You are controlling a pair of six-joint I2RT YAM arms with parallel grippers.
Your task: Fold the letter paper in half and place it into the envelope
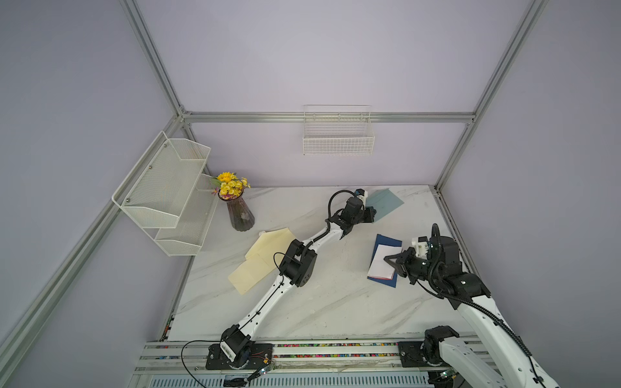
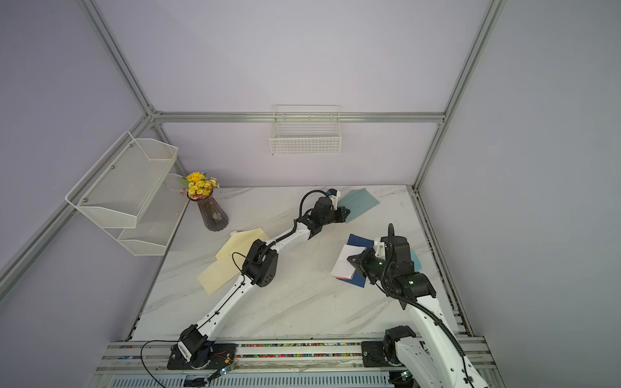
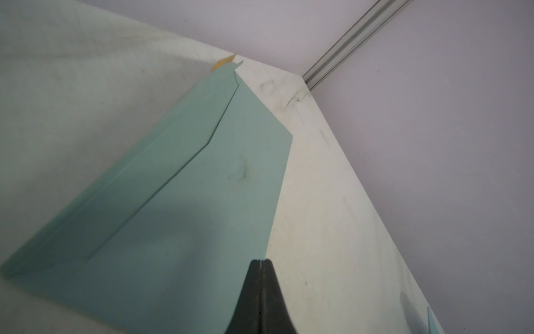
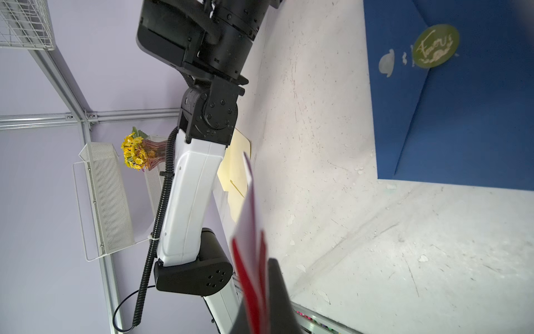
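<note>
A teal envelope (image 3: 222, 183) lies on the table at the back right, its long flap edge toward the left in the left wrist view. My left gripper is shut over its near part, with nothing visible between its fingers; whether it touches the envelope I cannot tell. The white letter paper (image 1: 383, 260), with a red edge, appears folded and hangs over a blue envelope. My right gripper (image 1: 388, 260) is shut on it. Edge-on in the right wrist view, the paper (image 4: 251, 222) rises from between the fingers.
The blue envelope (image 4: 472, 122) bears a green-gold seal. Pale yellow envelopes (image 1: 260, 258) lie at the left, beyond my left arm. A flower vase (image 1: 240, 212) stands near a white rack (image 1: 158, 187). More teal (image 2: 416, 260) shows right of my right arm. The front middle is clear.
</note>
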